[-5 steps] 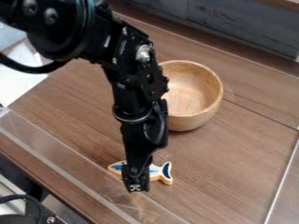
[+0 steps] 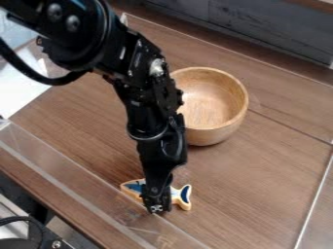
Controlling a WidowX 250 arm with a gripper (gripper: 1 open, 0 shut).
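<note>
My black gripper (image 2: 156, 199) points down at the front middle of the wooden table, low over a small fish-shaped piece (image 2: 182, 195) in cream, orange and blue. Its fingertips overlap the fish in this view and hide part of it; the gap between them is hard to make out, but it appears open. A round wooden bowl (image 2: 215, 107) stands behind the arm, partly hidden by it.
The wooden tabletop (image 2: 254, 190) is clear to the right. A clear strip runs along the front left edge, with dark cables beyond it at the lower left. A grey panel (image 2: 260, 34) borders the back.
The gripper has shifted very slightly over the fish. The fish and bowl have not visibly moved.
</note>
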